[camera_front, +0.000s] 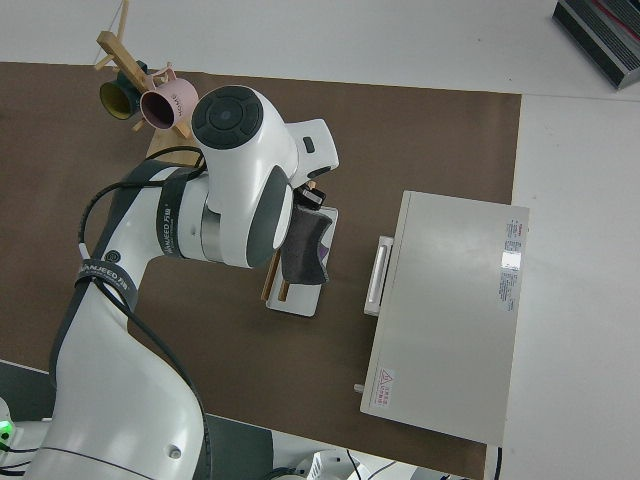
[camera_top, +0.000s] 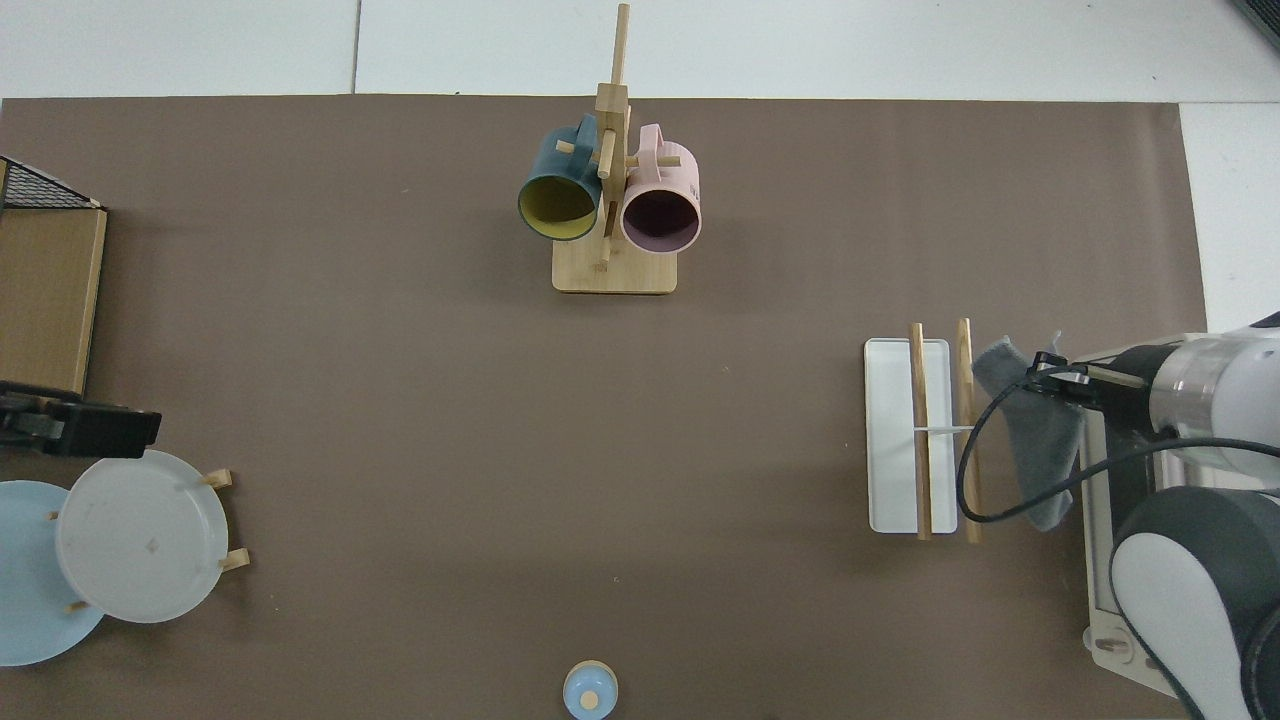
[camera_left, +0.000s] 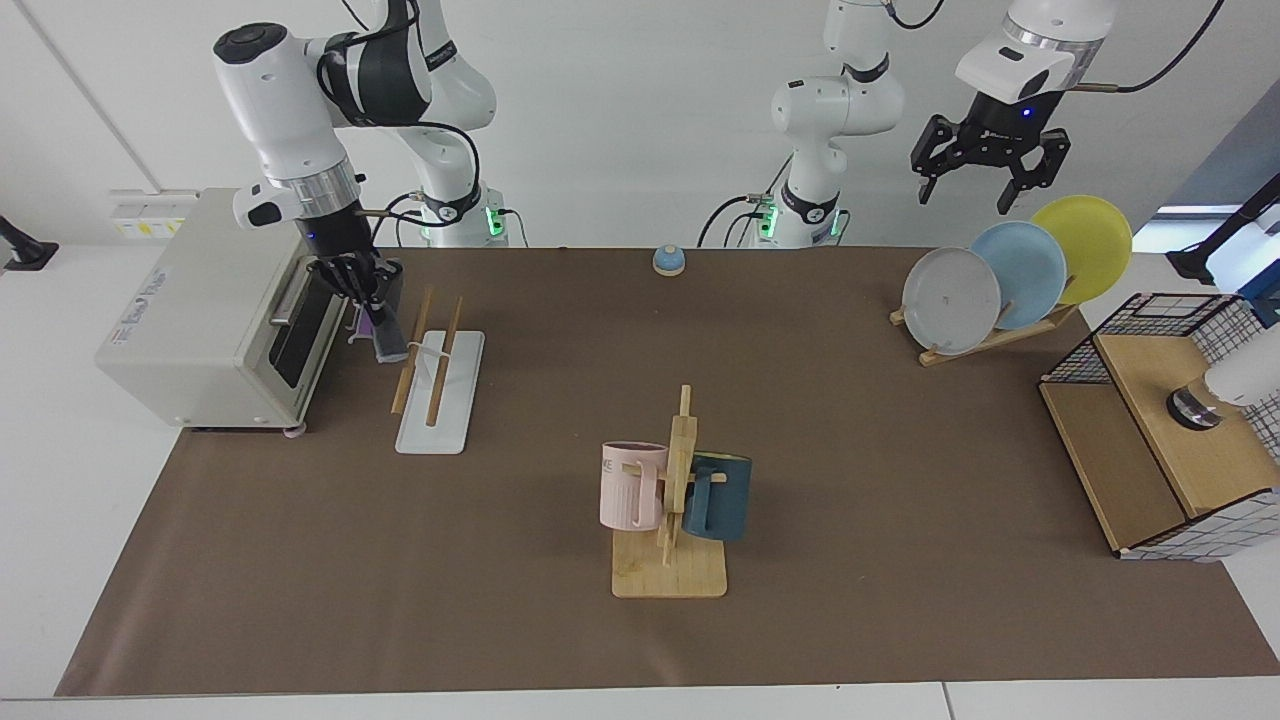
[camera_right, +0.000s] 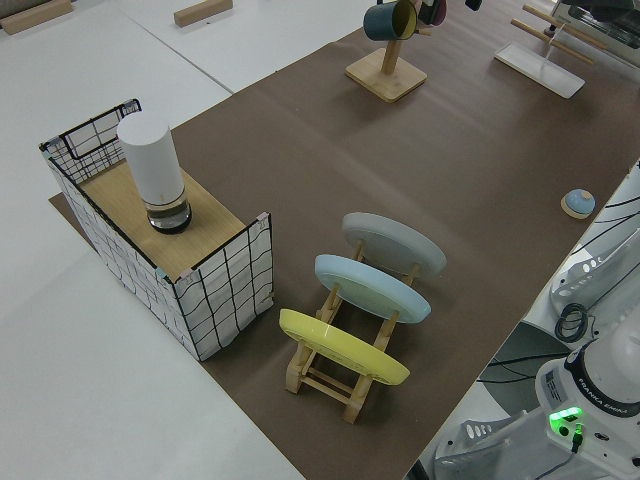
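A grey cloth hangs from one arm's gripper, beside a wooden rack on a white tray; whether that gripper's fingers are closed is hidden by the cloth and wrist. A purple piece shows behind it in the left view. The other arm's black gripper is raised near the plates, its two fingers apart with nothing between them. A white plate, blue plate and yellow plate stand in a wooden rack.
A mug tree holds a teal mug and pink mug. A white oven stands beside the cloth; a wire basket with wooden shelves is at the other side. The middle of the mat is clear, apart from a small blue object near one edge.
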